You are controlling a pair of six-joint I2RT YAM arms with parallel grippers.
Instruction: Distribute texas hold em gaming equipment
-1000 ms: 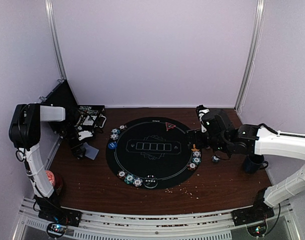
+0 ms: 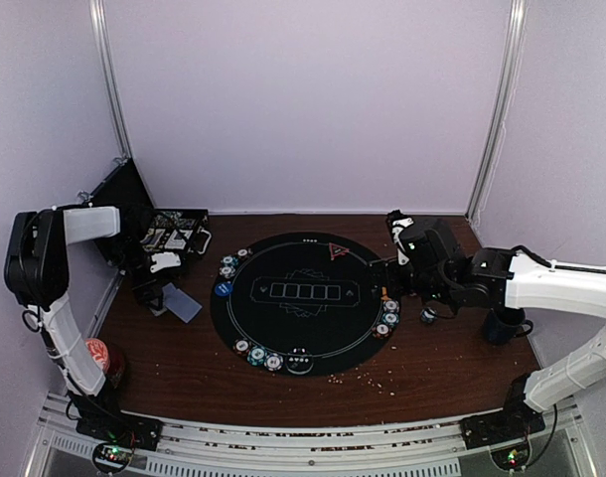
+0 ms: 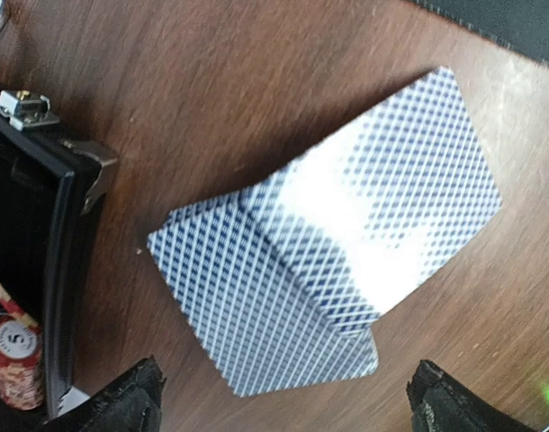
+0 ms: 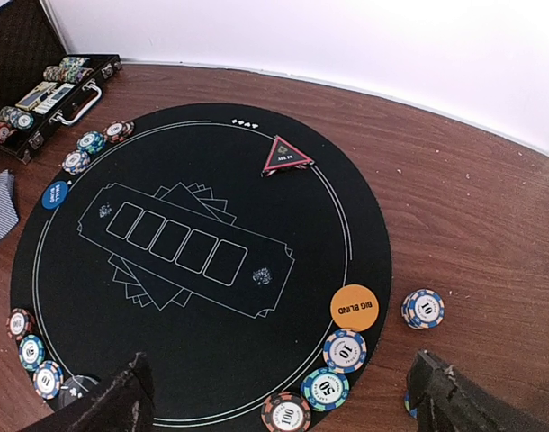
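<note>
In the left wrist view, blue checkered cards (image 3: pixel 265 306) lie on the wood, with a card (image 3: pixel 436 171) resting askew over them. Above them my left gripper is open, its fingers wide apart and empty. My right gripper also stands open, over the right side of the round black mat (image 4: pixel 193 351), holding nothing. A big blind button (image 4: pixel 355 308) and chip stacks (image 4: pixel 325 389) line the mat's near right edge. The small blind button (image 4: pixel 54 194) and a red triangular marker (image 4: pixel 284 156) sit on the mat too.
The open black case (image 3: pixel 49 207) with chips stands behind the cards. A chip stack (image 4: pixel 423 309) lies off the mat at right. In the top view, a dark mug (image 2: pixel 502 325) is far right and a red round object (image 2: pixel 98 354) is near the left arm.
The left gripper has backed away from the cards. The upper card, tilted up before, now lies flatter across the others. The right arm has barely shifted.
</note>
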